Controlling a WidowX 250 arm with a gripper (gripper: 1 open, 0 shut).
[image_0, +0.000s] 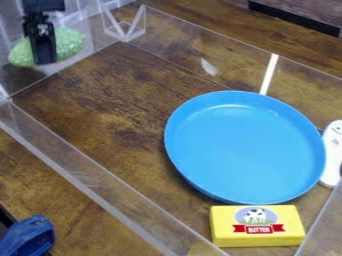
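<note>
My gripper (43, 42) is at the upper left, shut on a green, rounded object (64, 45) that hangs raised near the clear bin's back-left corner. The object is blurred and partly hidden by the dark gripper.
A blue plate (242, 145) fills the right of the wooden surface. A yellow butter box (257, 226) sits in front of it, a white item (331, 153) at the right edge, a blue object (24, 238) at lower left. Clear walls border the space; the middle-left is bare.
</note>
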